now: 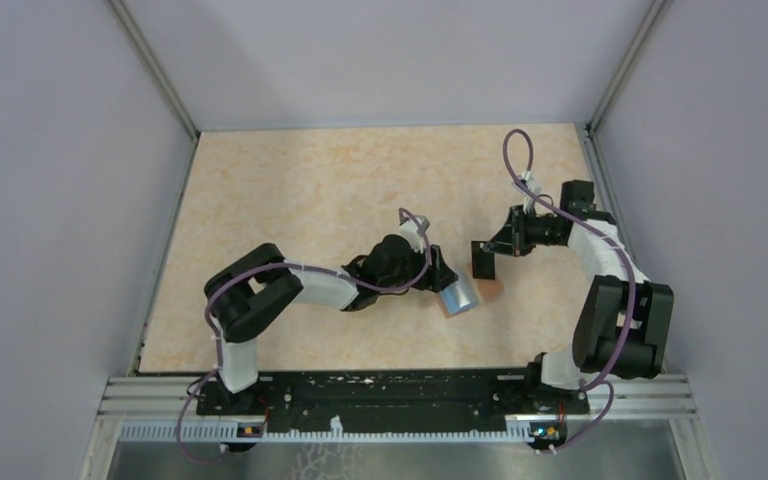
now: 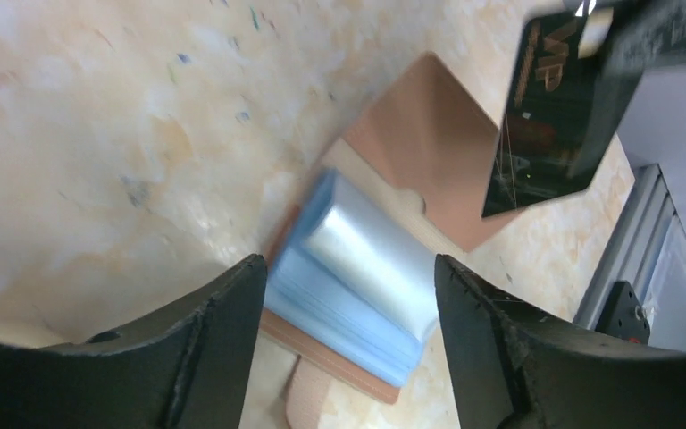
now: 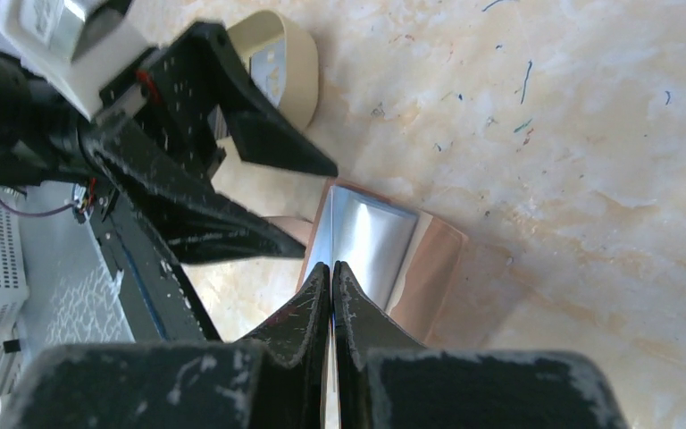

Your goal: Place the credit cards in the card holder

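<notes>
A dark card (image 1: 483, 262) hangs from my right gripper (image 1: 492, 247), which is shut on it; in the right wrist view it shows only edge-on. Below and left of it lies the brown card holder (image 1: 490, 290) (image 2: 438, 143), with blue and silver plastic sleeves (image 1: 458, 295) (image 2: 366, 259) (image 3: 371, 241). My left gripper (image 1: 442, 278) is open above the holder's left end, its fingers on either side of the sleeves in the left wrist view, apparently holding nothing.
A cream round container (image 3: 296, 63) with grey contents stands behind the left gripper in the right wrist view, mostly hidden by the arm from above. The back and left of the table are clear. The right wall is close to the right arm.
</notes>
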